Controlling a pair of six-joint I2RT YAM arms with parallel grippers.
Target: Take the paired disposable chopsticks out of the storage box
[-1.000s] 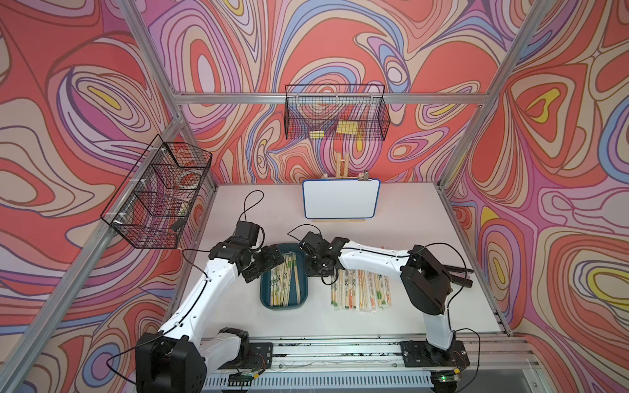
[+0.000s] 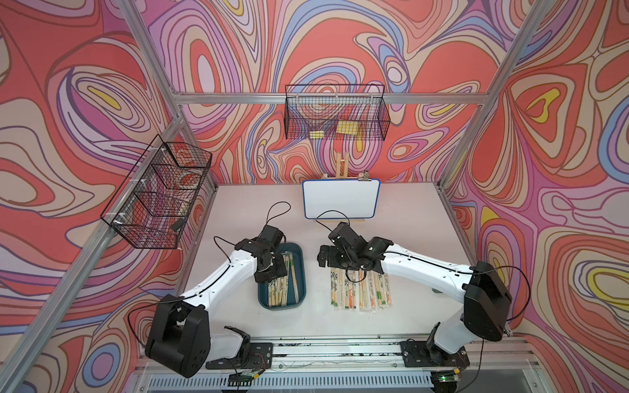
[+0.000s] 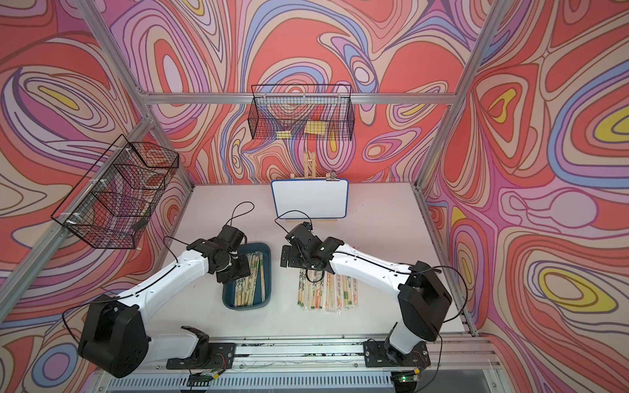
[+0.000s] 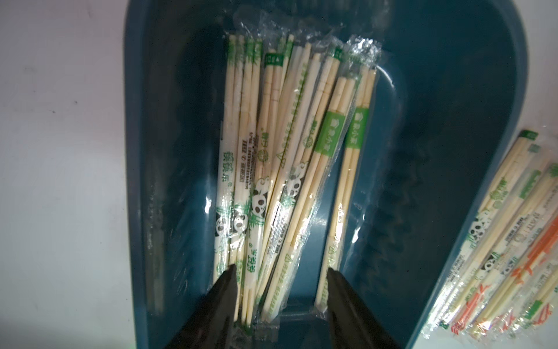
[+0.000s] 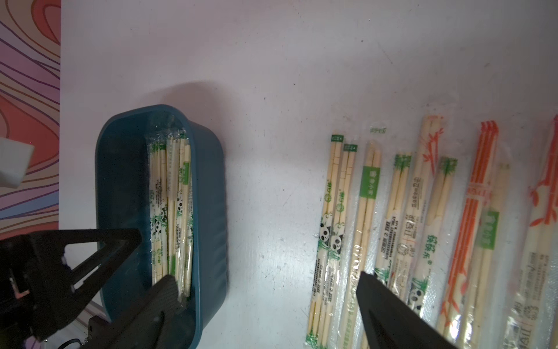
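Observation:
The dark blue storage box (image 4: pixel 430 192) holds several wrapped chopstick pairs (image 4: pixel 267 151), lying side by side along its length. One pair with a green band (image 4: pixel 355 131) lies slightly apart from the others, to their right. Over the near end of the box my left gripper points down, its fingers apart with a gap between them; it looks clear of the chopsticks, though the exact height is hard to judge. My right gripper stands open above the table, right of the box, and holds nothing.
Several wrapped pairs (image 5: pixel 360 232) lie in a row on the white table, right of the box and under my right arm. A whiteboard (image 2: pixel 340 198) stands at the back. Bare table (image 5: pixel 261 174) separates box and row.
My left gripper has swung right, over the box. My right gripper has moved away from the box's right side, to the right. The box shifted slightly left early on.

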